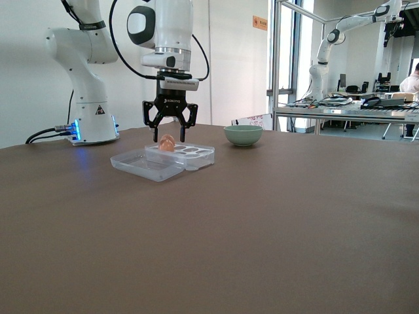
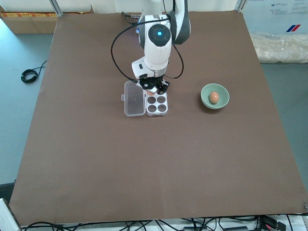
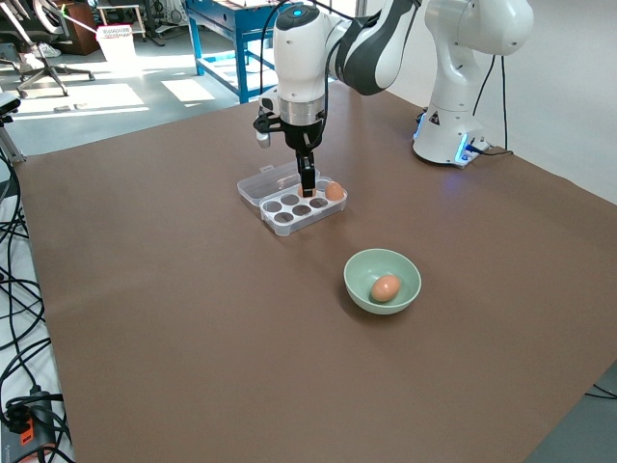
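Note:
A clear egg carton (image 2: 156, 108) with a lid (image 2: 134, 101) lies open on the table. Brown eggs (image 1: 167, 143) sit in it, and its other cups look empty. A green bowl (image 2: 208, 96) to the right in the left view holds one egg (image 3: 386, 287). My black gripper (image 1: 169, 134) hangs over the carton, fingers apart either side of the eggs in the top view, nothing visibly held. In the left view it largely hides the eggs.
The brown table (image 2: 154, 163) is clear around carton and bowl. The arm's base (image 1: 95, 118) stands at the back. Cables run along the table's outer edge.

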